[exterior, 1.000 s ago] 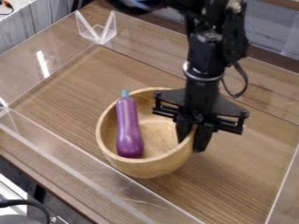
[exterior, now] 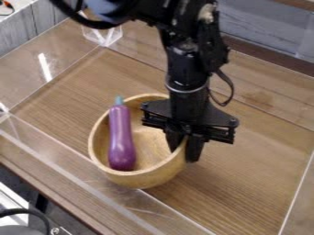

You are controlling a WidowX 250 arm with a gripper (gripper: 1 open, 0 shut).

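A tan wooden bowl (exterior: 147,174) sits on the wooden table, left of centre, with a purple eggplant (exterior: 120,139) with a green tip lying in its left part. My black gripper (exterior: 186,147) comes down from the top over the bowl's right rim, shut on that rim, which is partly hidden by the fingers.
The wooden table (exterior: 258,184) is mostly clear to the right and back left. A clear plastic object (exterior: 103,35) stands at the back left. A pale wall runs along the back, and a black cable shows at the lower left.
The gripper and bowl have shifted a little left, with the eggplant moving along inside the bowl.
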